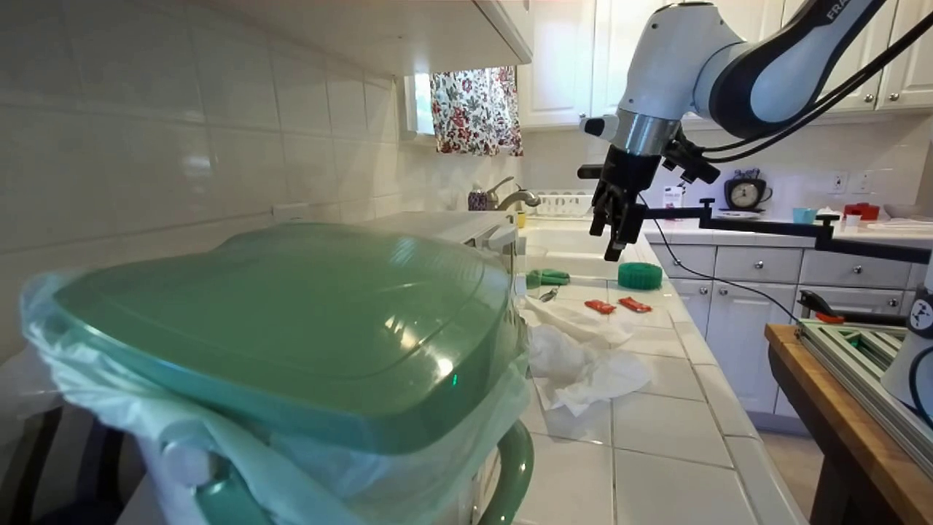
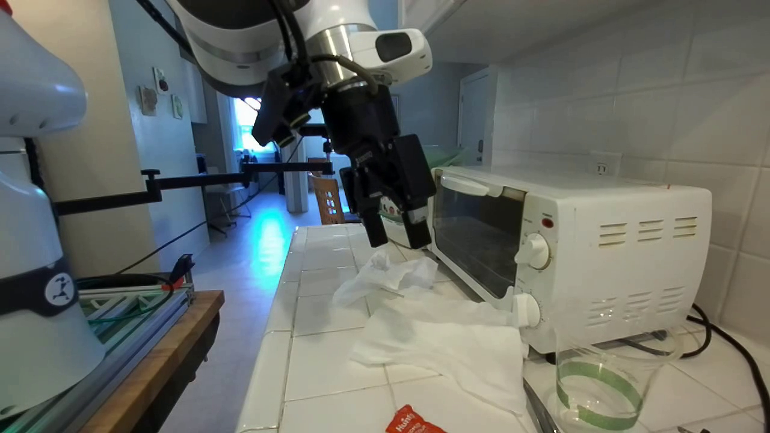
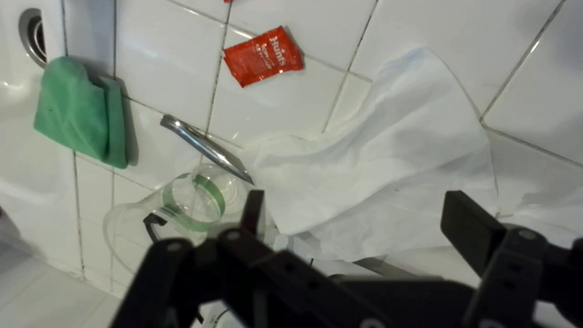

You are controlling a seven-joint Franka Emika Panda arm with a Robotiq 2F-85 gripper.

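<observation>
Above the white tiled counter hangs my gripper, its two fingers wide apart and nothing between them. In the wrist view a crumpled white paper towel [image 3: 377, 164] lies on the tiles below the gap. A second white towel [image 2: 386, 274] rests farther along the counter in exterior view 2. One red ketchup packet [image 3: 263, 56] lies beyond the towel, and another packet [image 1: 635, 305] is beside it in exterior view 1. Near the towel's edge is a shiny metal utensil [image 3: 205, 146]. A clear cup with a green band [image 3: 210, 197] is partly hidden by my gripper.
A white toaster oven [image 2: 628, 260] stands against the wall, beside the towels. The green-lidded bin [image 1: 289, 324] fills the near end of the counter. A green cloth [image 3: 82, 112] lies by the sink [image 3: 22, 147], with a green round object [image 1: 639, 275] nearby.
</observation>
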